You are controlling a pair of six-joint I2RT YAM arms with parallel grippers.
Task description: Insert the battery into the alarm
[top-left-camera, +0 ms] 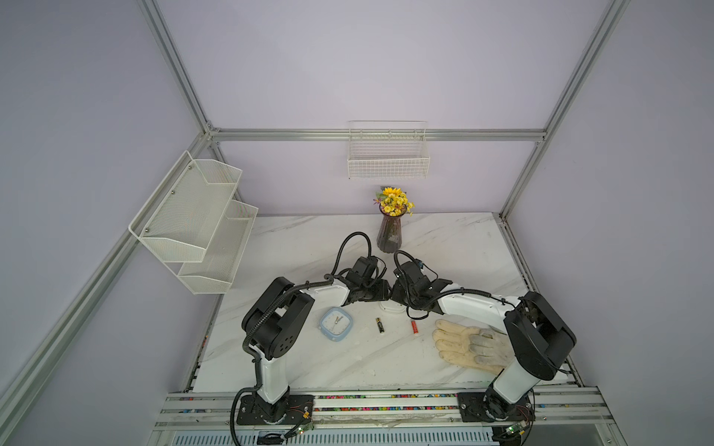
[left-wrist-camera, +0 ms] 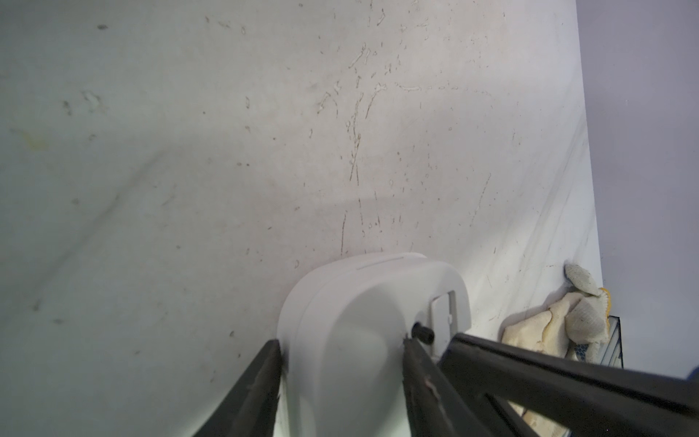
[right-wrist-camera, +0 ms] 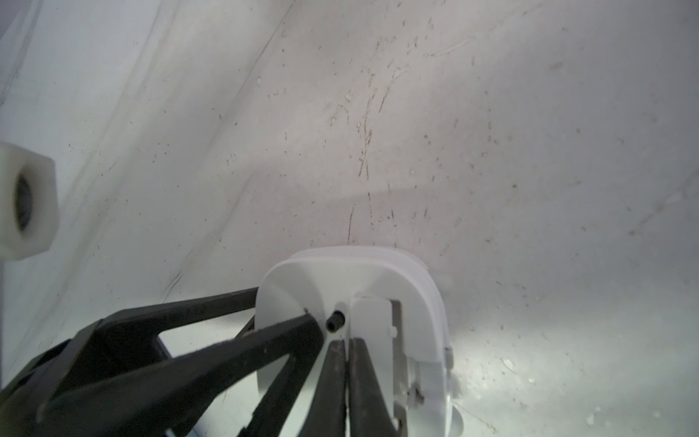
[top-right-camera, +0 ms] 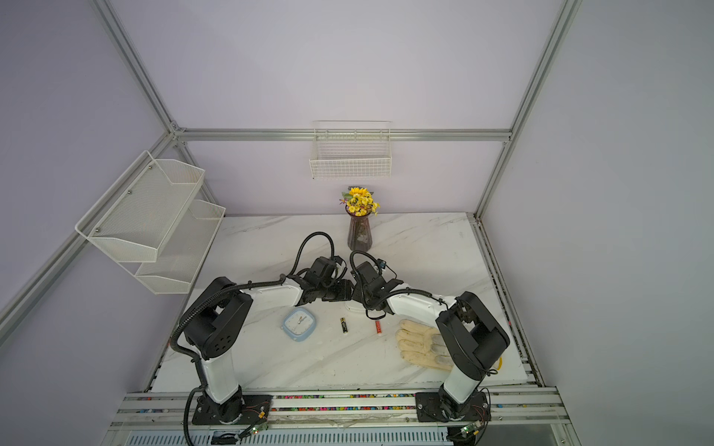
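Observation:
A white alarm body (left-wrist-camera: pixel 364 306) is held on its side by my left gripper, shut on it, near the table's middle. Its back shows a recessed panel and a small black knob (right-wrist-camera: pixel 335 322). My right gripper is shut, its tips against that back beside the panel; nothing shows between them. A black battery (top-left-camera: pixel 380 325) and a red battery (top-left-camera: pixel 414 327) lie on the table in front of the grippers.
A blue square clock (top-left-camera: pixel 335 324) lies left of the batteries, beige gloves (top-left-camera: pixel 465 345) at the right front. A flower vase (top-left-camera: pixel 389 232) stands behind the arms. Mesh shelves (top-left-camera: pixel 193 223) hang at left. The back table corners are clear.

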